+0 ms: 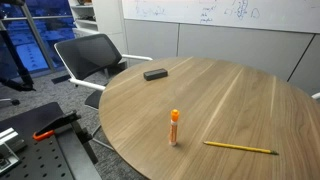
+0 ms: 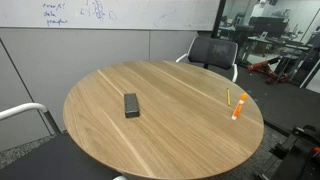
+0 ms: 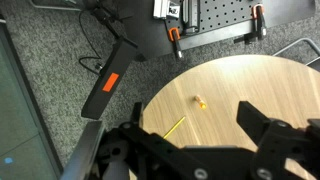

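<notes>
An orange-and-white marker (image 1: 173, 130) stands upright on the round wooden table (image 1: 130, 110), close to its near edge in exterior view 1. To its right lies a yellow pencil (image 1: 240, 148). Farther back rests a black block (image 1: 155, 74), perhaps an eraser; exterior view 2 shows the same block (image 2: 131, 106) well apart from the marker (image 2: 239, 106) and pencil (image 2: 228, 97). From high above, the wrist view has the marker (image 3: 200, 102) and pencil (image 3: 174, 127) below my gripper. Its dark fingers are spread wide, open and empty.
The black base table (image 3: 240, 22) borders the round table, with a red-handled tool (image 1: 43, 135) on it. Chairs (image 1: 88, 58) stand around the rim, and a whiteboard (image 1: 220, 12) is behind. Much of the wooden top is bare.
</notes>
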